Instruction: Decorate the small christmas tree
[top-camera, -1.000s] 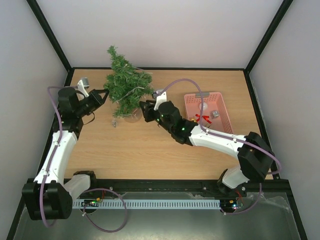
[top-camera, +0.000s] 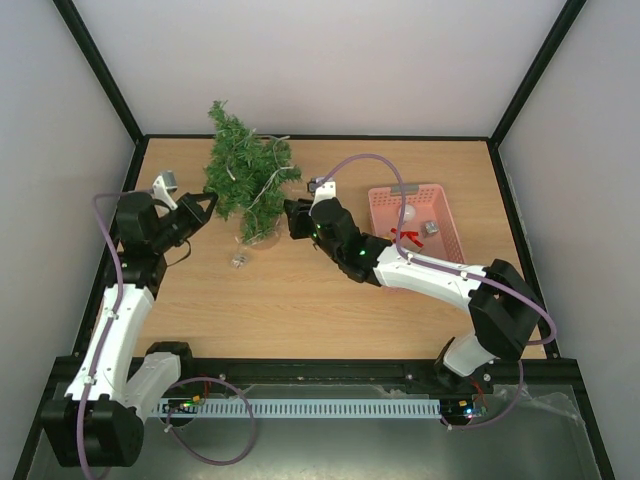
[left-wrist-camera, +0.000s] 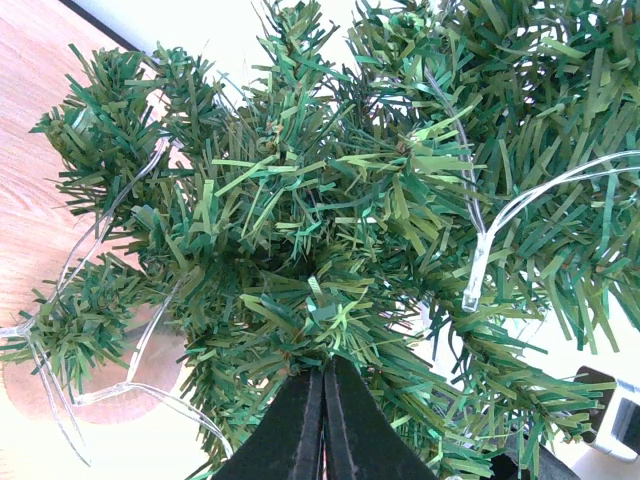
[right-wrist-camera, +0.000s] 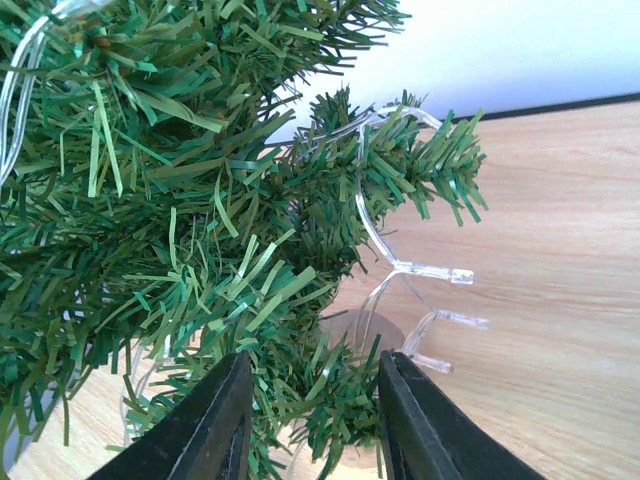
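A small green tree (top-camera: 245, 170) with clear light strands (right-wrist-camera: 430, 272) stands on a round base (top-camera: 262, 240) at the back left of the table. At its left is my left gripper (top-camera: 207, 200); in the left wrist view its fingers (left-wrist-camera: 300, 430) are together, tips at the foliage, and shut. My right gripper (top-camera: 292, 210) is at the tree's right side. In the right wrist view a lower branch (right-wrist-camera: 340, 410) lies between its fingers, shut on that branch.
A pink basket (top-camera: 450, 240) with a white ball (top-camera: 408, 213), red ribbon and a silver item (top-camera: 430, 228) sits at the right, partly behind my right arm. The table's front middle is clear.
My left arm has moved toward the front, and the tree top has shifted slightly left and down. My right gripper has moved only slightly.
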